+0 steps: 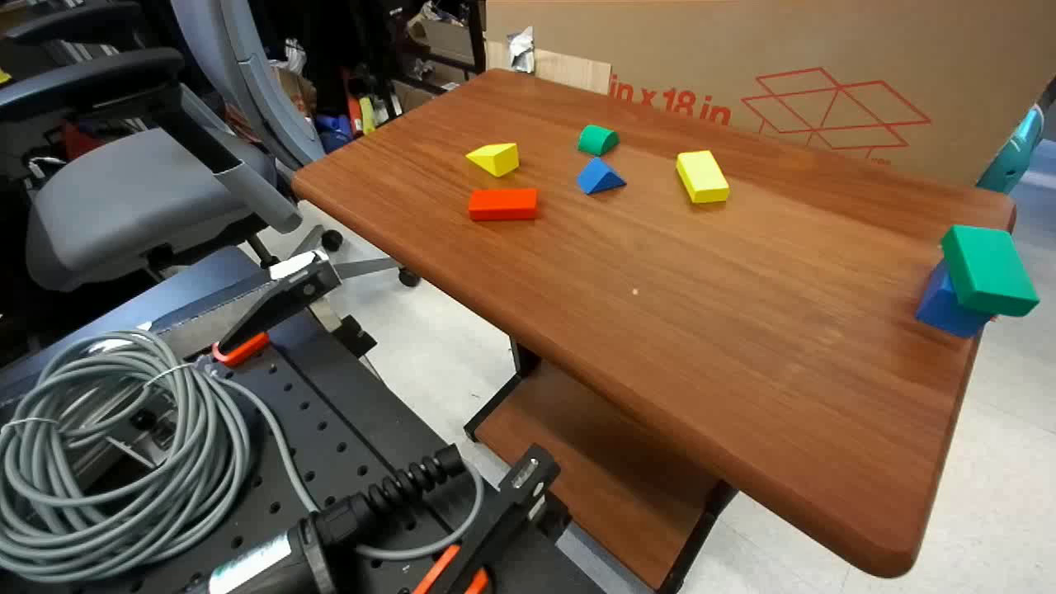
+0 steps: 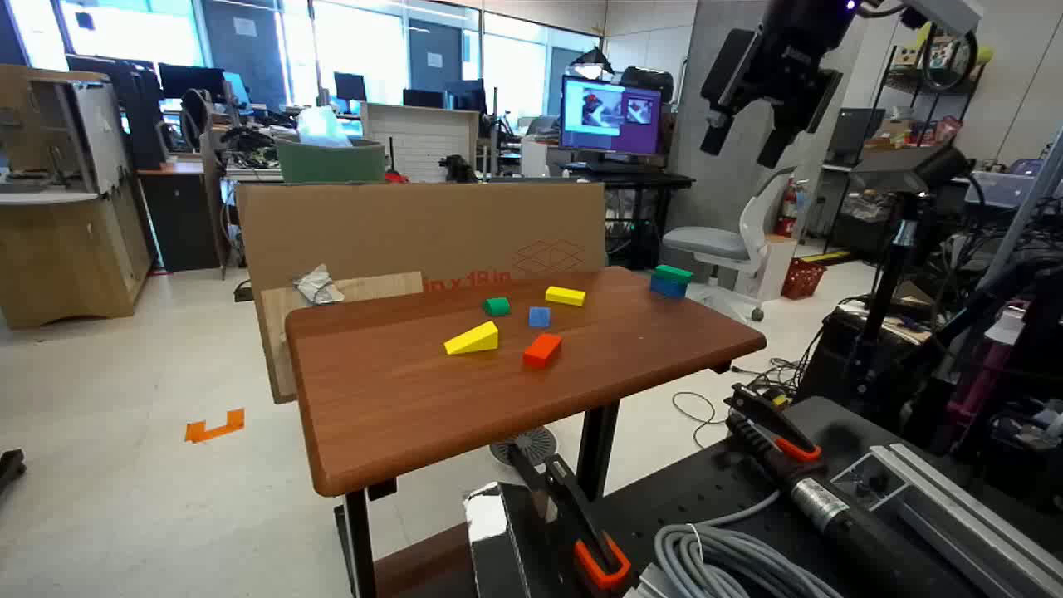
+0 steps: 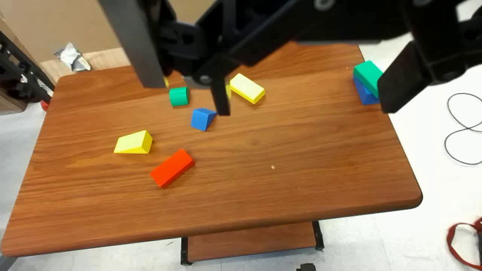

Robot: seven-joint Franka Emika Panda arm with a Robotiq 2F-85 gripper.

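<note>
High above the table, my gripper (image 2: 739,148) hangs open with nothing between its fingers; in the wrist view its dark fingers fill the top. Below it, loose blocks lie on the brown table: a red block (image 3: 172,168), a yellow wedge (image 3: 134,142), a blue triangular block (image 3: 203,119), a green rounded block (image 3: 179,96) and a yellow rectangular block (image 3: 247,88). Near one table end, a green block (image 1: 990,269) rests on top of a blue block (image 1: 948,303). Exterior view 1 does not show the gripper.
The middle and near part of the table (image 1: 752,396) are bare. A large cardboard sheet (image 2: 418,224) stands along the far edge. In front is a black cart (image 1: 327,416) with coiled grey cable (image 1: 119,465) and clamps. An office chair (image 1: 148,198) stands close by.
</note>
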